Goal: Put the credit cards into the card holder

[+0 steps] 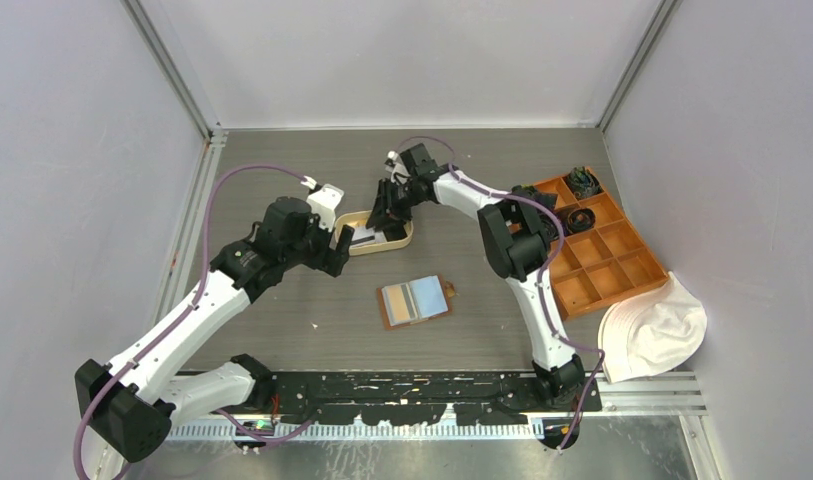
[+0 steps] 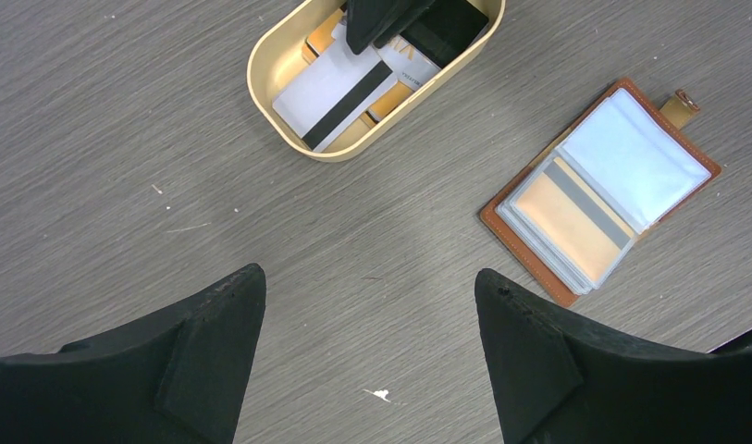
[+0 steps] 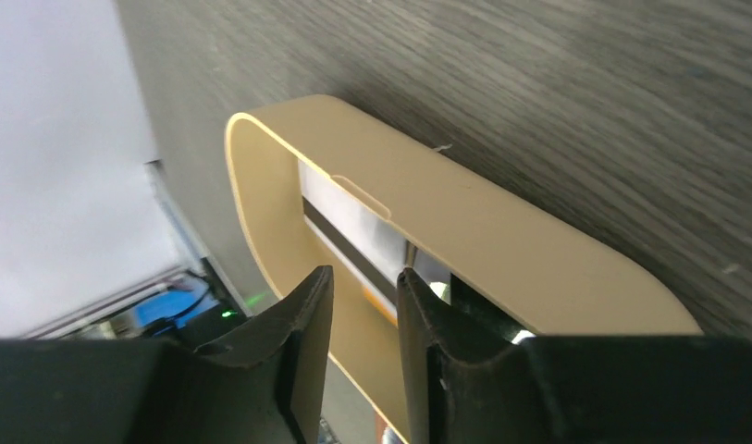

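A beige tray (image 2: 258,79) holds several cards, among them a white card (image 2: 330,92) with a black stripe and a black card (image 2: 446,32). My right gripper is at the tray; a gap shows between its fingers, and whether they hold anything is unclear. One dark fingertip (image 2: 358,32) overlaps the white card in the left wrist view. The card holder (image 2: 594,190) lies spread out on the table, brown-edged, with clear sleeves and a tan card (image 2: 571,217) on one side. To the left of the tray, my left gripper hangs open and empty.
An orange compartment box (image 1: 612,245) with dark items stands at the right. A white hat (image 1: 652,330) lies in front of it. Bare table surrounds the card holder, and the left part is clear.
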